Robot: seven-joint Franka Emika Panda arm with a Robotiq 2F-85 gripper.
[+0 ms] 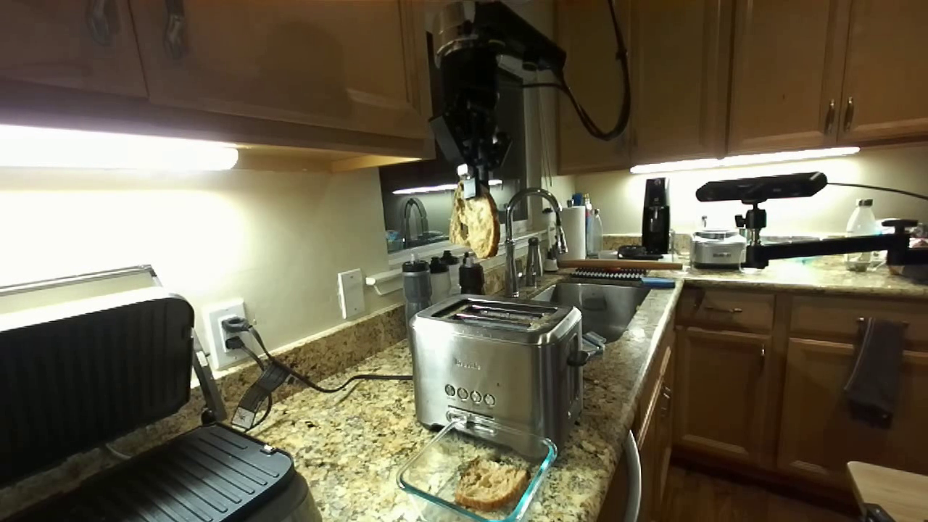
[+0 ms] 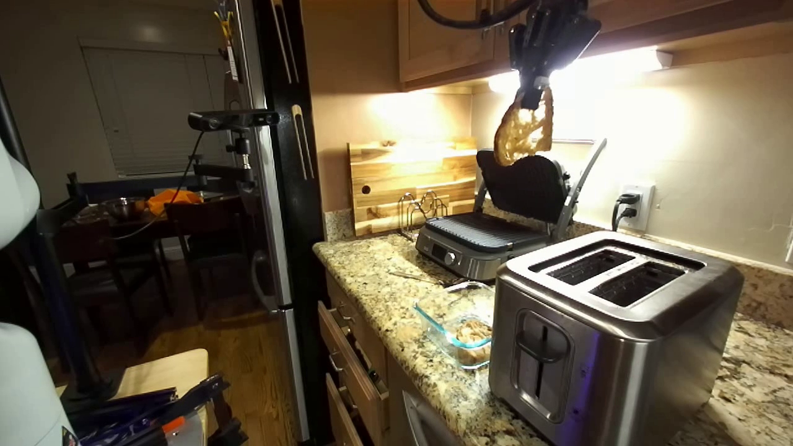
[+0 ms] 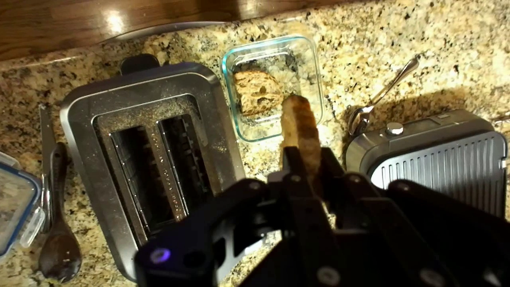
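Note:
High above the counter, my gripper (image 1: pixel 472 184) is shut on a slice of bread (image 1: pixel 475 225), which hangs down from the fingertips. From above, in the wrist view, the held bread (image 3: pixel 301 125) shows its crust edge pinched between the two black fingers. Below stands a steel toaster (image 2: pixel 617 312); both of its slots look empty in the wrist view. Beside it sits a glass container (image 3: pixel 229 100) with another bread slice (image 3: pixel 258 92) lying flat inside. The held slice is clear of both the toaster and the container.
An open grill (image 2: pixel 476 241) with raised lid stands past the container. A metal spoon lies near the grill. A wooden spoon (image 3: pixel 60 244) and a blue-edged lid (image 3: pixel 19 203) lie on the toaster's other side. Cabinets (image 1: pixel 287 65) overhang the counter at the wall.

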